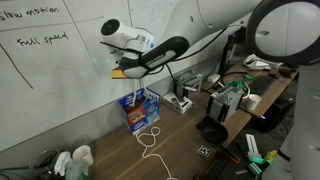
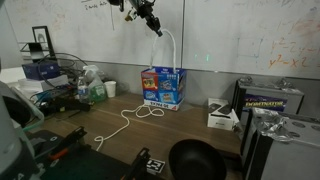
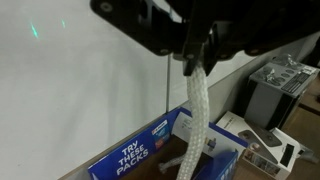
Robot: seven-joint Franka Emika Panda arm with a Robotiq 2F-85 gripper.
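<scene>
A thick white braided rope (image 3: 198, 115) hangs from my gripper, which is shut on it in the wrist view. Below, the rope drops toward the open top of a blue snack box (image 3: 150, 150) lettered "TRY THESE PACKS". In exterior view 2 my gripper (image 2: 156, 32) is high above the blue and red box (image 2: 163, 86), and the rope (image 2: 174, 50) arches beside it down to the box. A further length of white rope (image 2: 118, 128) trails loosely over the table in front of the box. The inside of the box is mostly hidden.
A black pan (image 2: 197, 160) rests near the table's front. Right of the box are a small white carton (image 2: 221, 116) and metal cases (image 2: 270, 95). White cups (image 2: 110, 89) and a spray bottle (image 2: 84, 90) stand to the left. A whiteboard wall rises behind.
</scene>
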